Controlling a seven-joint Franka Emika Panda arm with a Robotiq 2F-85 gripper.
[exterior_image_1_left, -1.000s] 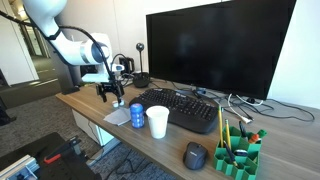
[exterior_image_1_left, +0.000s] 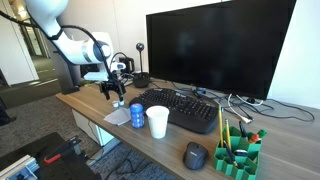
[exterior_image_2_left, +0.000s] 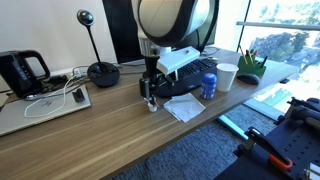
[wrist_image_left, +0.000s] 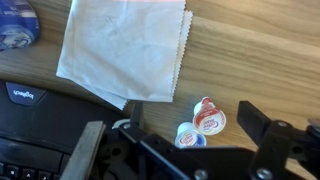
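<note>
My gripper is open above the wooden table, its black fingers (wrist_image_left: 252, 116) set wide apart in the wrist view. Between and below them are a small white bottle with a red-ringed top (wrist_image_left: 208, 118) and, touching or nearly touching it, a second small white-and-blue item (wrist_image_left: 188, 135). From the second exterior view, a small white bottle (exterior_image_2_left: 152, 105) stands on the table just under the gripper (exterior_image_2_left: 157, 90). A folded white cloth (wrist_image_left: 122, 48) lies flat beside these items, clear of the fingers. Whether the fingertips reach down to the bottle's height is hard to tell.
A blue can (exterior_image_1_left: 137, 115) and a white cup (exterior_image_1_left: 157, 122) stand past the cloth. Behind them lie a black keyboard (exterior_image_1_left: 182, 110) and a monitor (exterior_image_1_left: 220, 45); a mouse (exterior_image_1_left: 195, 155) and a green pen holder (exterior_image_1_left: 238, 152) are farther along. Bare tabletop (exterior_image_2_left: 85, 135) lies on the kettle's side.
The arm has shifted only slightly near the small bottle, and its gripper remains open. The cloth, can, cup and other table items have not moved.
</note>
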